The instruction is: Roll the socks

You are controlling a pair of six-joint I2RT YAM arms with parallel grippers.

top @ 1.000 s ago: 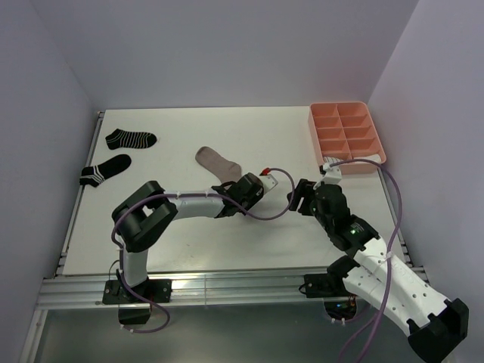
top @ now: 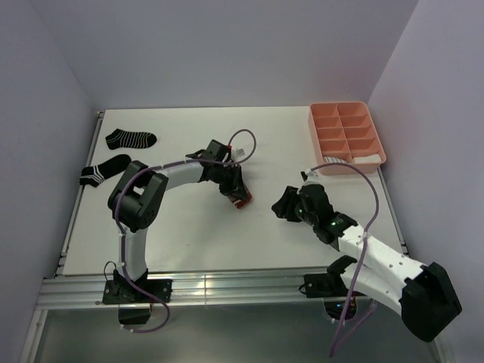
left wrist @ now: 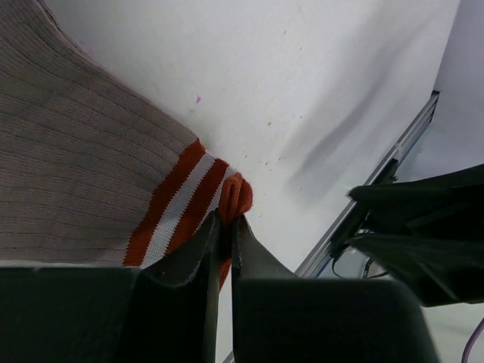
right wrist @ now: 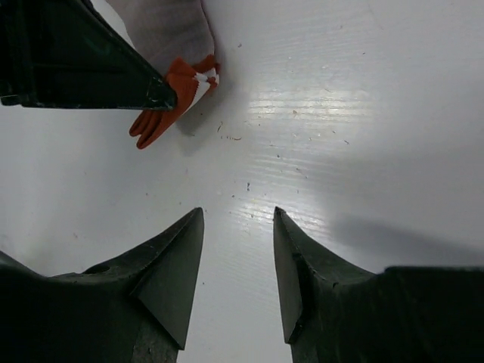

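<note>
A grey-brown sock with orange and white stripes at its cuff (left wrist: 181,200) lies on the white table, mostly covered by the left arm from above. My left gripper is shut on the edge of that striped cuff; in the right wrist view the orange cuff (right wrist: 181,94) shows at the left fingertip. To the right of the sock, my right gripper (top: 283,214) hangs part open over bare table, nothing between its fingers. At the table's left lie two more socks, a black one with white stripes (top: 131,139) and a black one with a banded end (top: 104,170).
A pink compartment box (top: 319,147) stands at the back right with rolled white and striped pieces in its front compartments. The table (top: 166,242) is bare at the front and between sock and box.
My left gripper has swung from lying across the sock to its cuff end, moving left and turning; more of the sock is now hidden. The right gripper has come down and slightly left.
</note>
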